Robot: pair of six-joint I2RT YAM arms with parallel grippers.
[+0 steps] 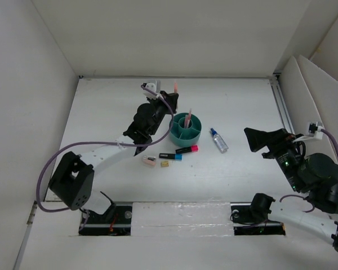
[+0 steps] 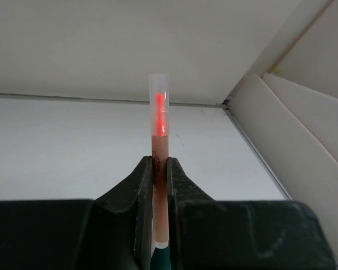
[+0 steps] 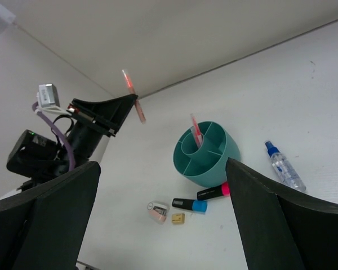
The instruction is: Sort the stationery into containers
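A clear-capped pen with a pinkish barrel [image 2: 160, 185] stands upright in my left gripper, which is shut on it. In the right wrist view this pen [image 3: 136, 101] hangs in the air, up and left of the green divided holder [image 3: 221, 163]. Two similar pens stand inside the holder's round middle compartment. In front of the holder lie a black marker with a pink cap [image 1: 186, 150], a black marker with a blue cap [image 1: 170, 156], a small yellowish block [image 1: 164, 163] and a whitish-pink item [image 1: 149, 160]. Away to the right, my right gripper is open and empty.
A clear bottle with a blue cap [image 1: 219, 140] lies right of the holder. The left arm's purple cable [image 1: 84, 144] loops above the table's left side. Free table [image 1: 236, 101] extends behind and right of the bottle.
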